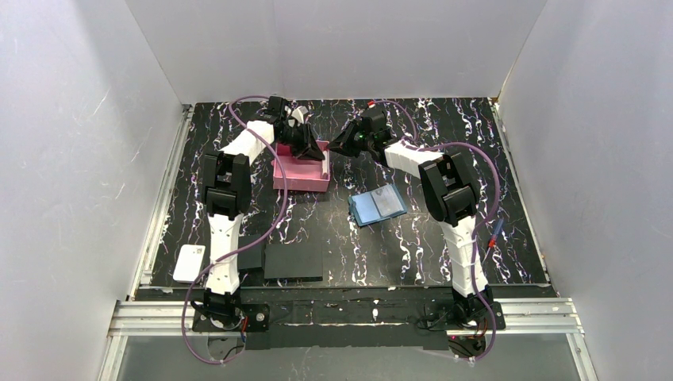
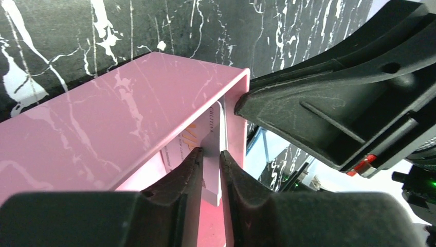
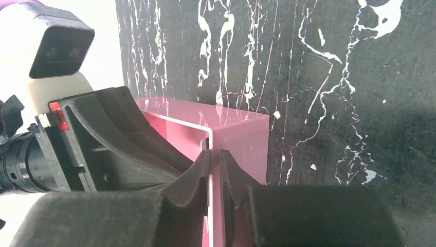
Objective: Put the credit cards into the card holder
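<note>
A white card stack [image 2: 208,131] with printed lettering and an orange design stands on edge inside the pink box [image 1: 300,182], against its right wall. My left gripper reaches into the box, its narrowly parted fingers on either side of the stack's edge; a small gap shows between them. From outside, my right gripper is shut on the box's right wall, one finger inside and one outside. The blue card holder [image 1: 366,208] lies spread open on the table, in front and to the right of the box, with a translucent sleeve on its right half.
Dark flat boxes [image 1: 294,261] lie at the front left, near a white rectangular item [image 1: 189,263]. A blue and red pen-like object [image 1: 494,234] rests at the right edge. Around the holder the marbled table is clear.
</note>
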